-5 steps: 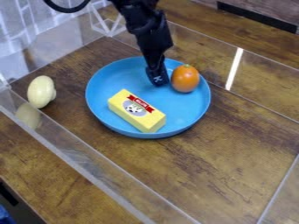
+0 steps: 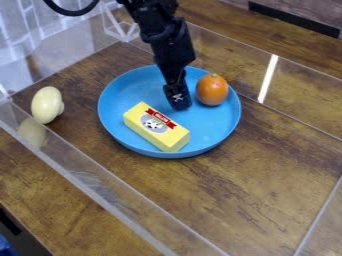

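Observation:
A blue plate (image 2: 126, 100) holds a yellow packet (image 2: 156, 128) with a red-and-white label and an orange tomato-like ball (image 2: 211, 89) at its right. My black gripper (image 2: 178, 98) reaches down from the top into the back middle of the plate, left of the ball and behind the packet. It is open, with nothing visible held; its fingertips are dark and hard to make out against the plate.
A pale egg-shaped object (image 2: 47, 105) lies on the wooden table (image 2: 254, 180) left of the plate. Clear plastic panels run along the left side. The table's right side is clear.
My gripper has moved a little left and down over the plate, away from the orange ball. The objects appear unmoved.

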